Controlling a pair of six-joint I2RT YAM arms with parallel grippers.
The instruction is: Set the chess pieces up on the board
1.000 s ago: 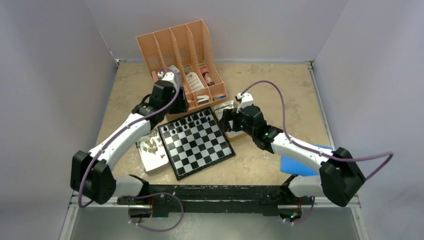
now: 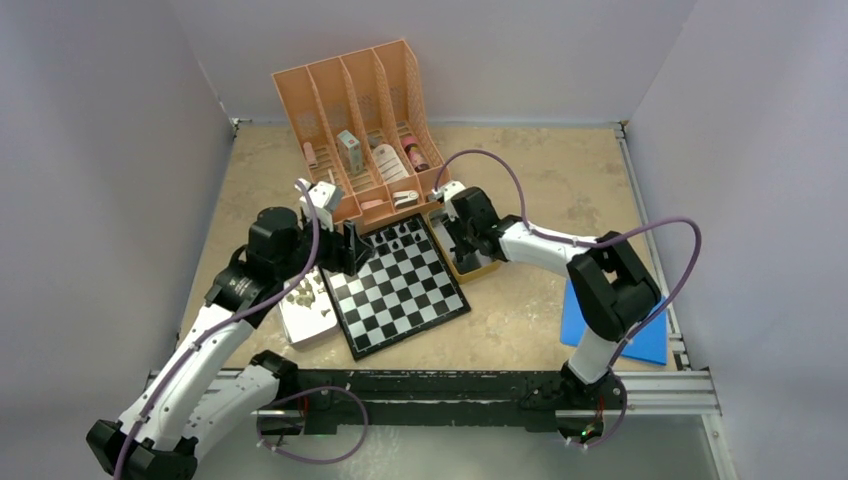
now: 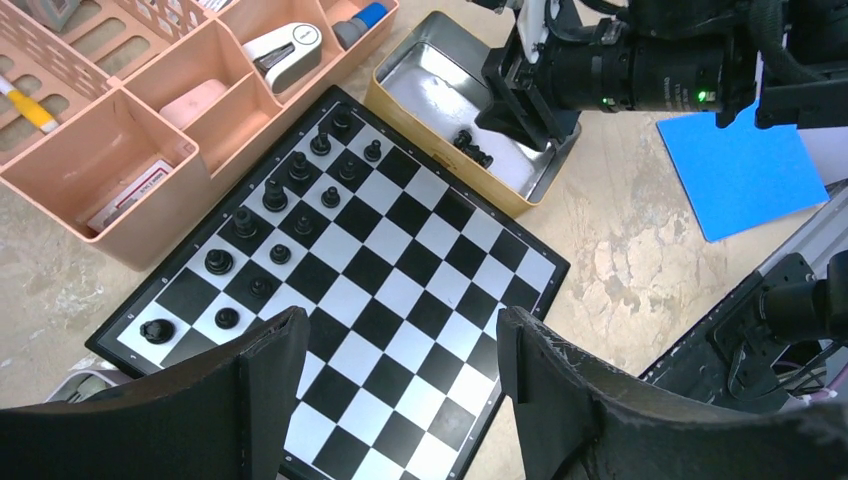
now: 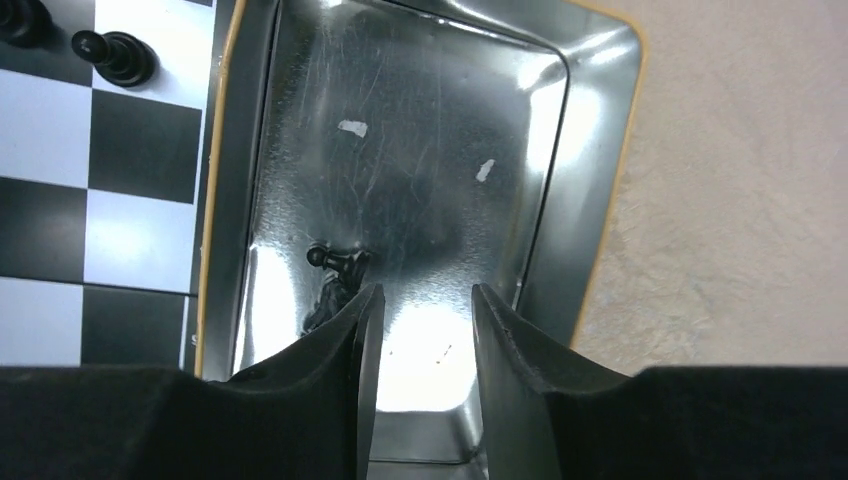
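The chessboard [image 2: 395, 300] has black pieces along two rows at one side, seen clearly in the left wrist view, such as a dark rook [image 3: 157, 331]. My left gripper hangs above the board, open and empty. My right gripper is over the metal box [image 4: 410, 150], its fingers parted with nothing visible held. A few dark pieces [image 4: 335, 262] lie in that box below it. A white tray [image 2: 300, 325] with pale pieces is left of the board, partly hidden by the left arm.
A pink organizer [image 2: 350, 95] with small items stands behind the board. A blue mat [image 2: 645, 340] lies at the right. Bare table is right of the metal box.
My left gripper has moved from the back, by the organizer, toward the front left over the board. My right gripper has shifted back and left over the metal box.
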